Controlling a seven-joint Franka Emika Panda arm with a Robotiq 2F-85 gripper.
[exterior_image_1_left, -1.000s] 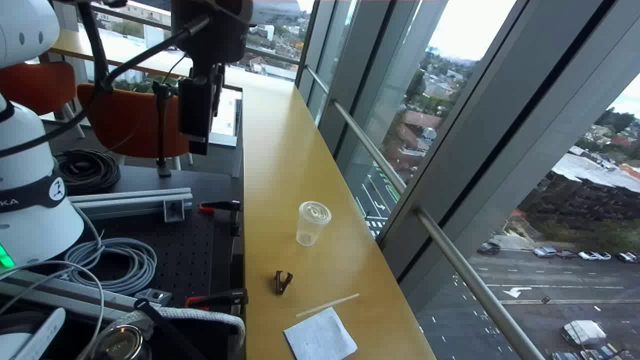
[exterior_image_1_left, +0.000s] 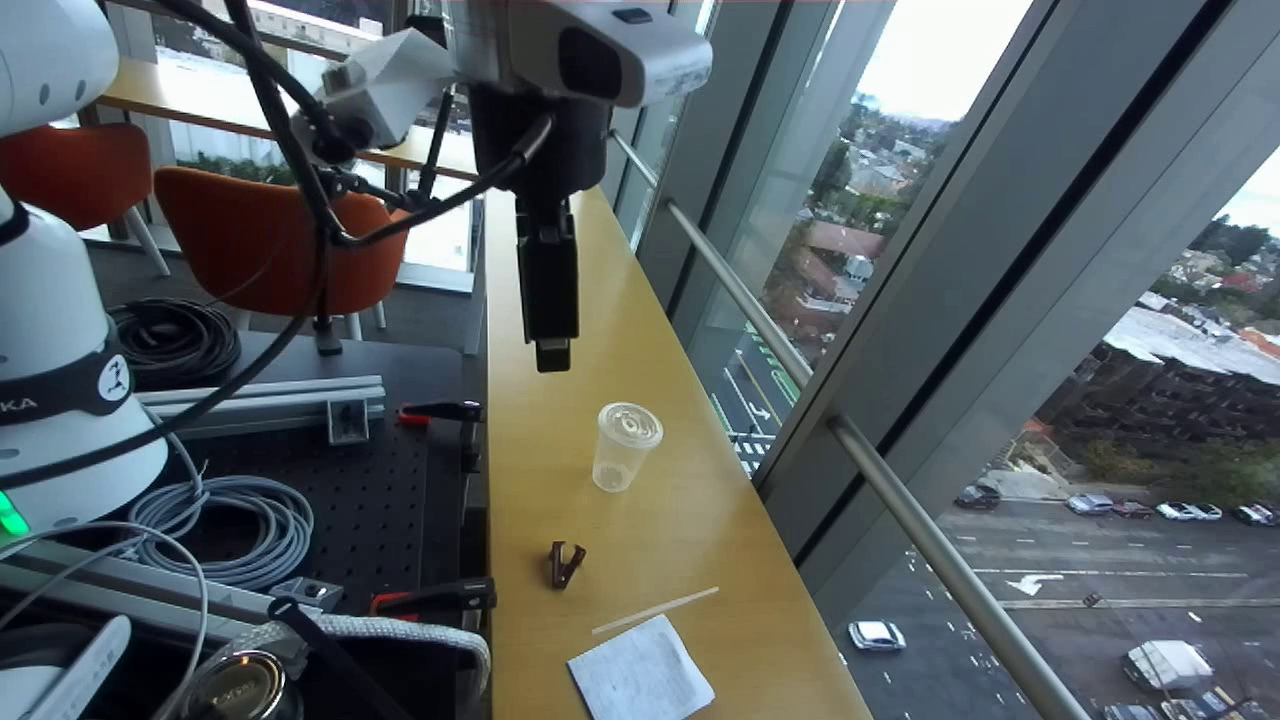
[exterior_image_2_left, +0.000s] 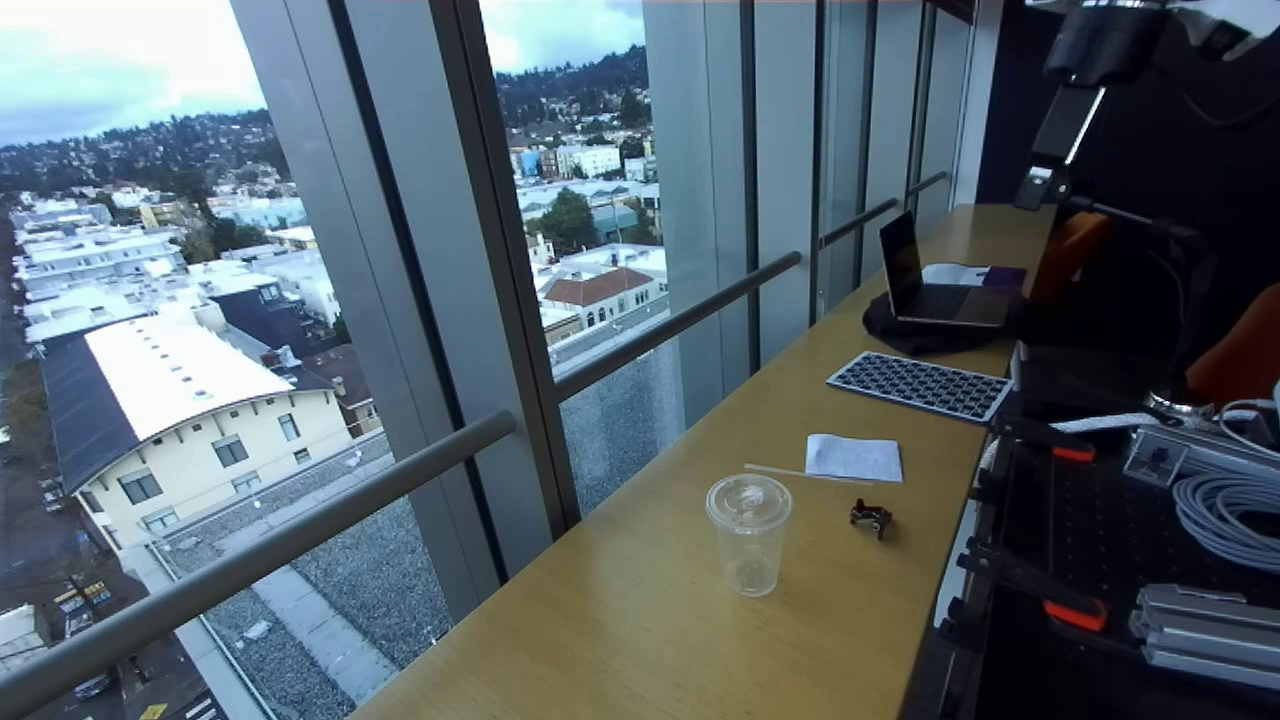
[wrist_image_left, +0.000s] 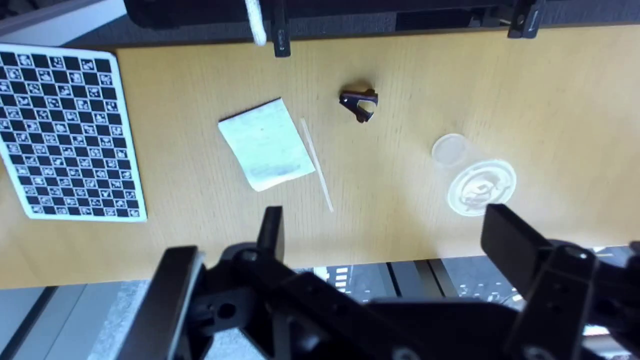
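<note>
My gripper (exterior_image_1_left: 552, 360) hangs well above the wooden counter, touching nothing. In the wrist view its fingers (wrist_image_left: 273, 234) stand wide apart, so it is open and empty. A clear plastic cup with a lid (wrist_image_left: 481, 187) stands upright on the counter, near the right finger in that view. Further from the window lies a small dark staple remover (wrist_image_left: 354, 102). A thin pale straw (wrist_image_left: 316, 165) rests beside a folded white paper (wrist_image_left: 267, 147); in exterior view 2 the cup (exterior_image_2_left: 750, 540) is closer to the camera than the straw (exterior_image_2_left: 804, 473) and paper (exterior_image_2_left: 854, 458).
A checkered board (wrist_image_left: 66, 135) lies flat on the counter, with a laptop (exterior_image_2_left: 948, 294) beyond it. Along the window runs a metal rail (exterior_image_2_left: 684, 324). Clamps (exterior_image_1_left: 438, 598) grip the opposite edge. Counter behind the cup is bare in exterior view 1.
My gripper has moved right in exterior view 1, from beside the orange chair to over the counter, and hangs slightly lower in the picture. The cup, staple remover, straw and paper have stayed put.
</note>
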